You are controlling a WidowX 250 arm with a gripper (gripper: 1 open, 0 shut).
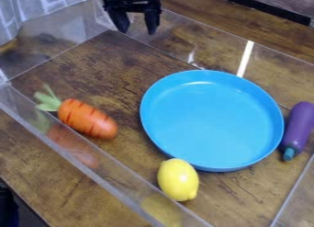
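Note:
My black gripper point(136, 19) is high at the top of the view, partly cut off by the frame, above the back edge of the wooden box floor. Its fingers are open. An orange toy carrot point(86, 118) with a green top lies at the left front, well away from the gripper, beside the clear wall. A blue plate point(211, 119) sits empty at the centre right. A yellow lemon point(178, 179) lies in front of the plate, and a purple eggplant point(299, 130) lies at its right.
Clear low walls point(73, 158) border the wooden work area. Bare floor point(110, 70) stretches between the carrot and the gripper at the back left.

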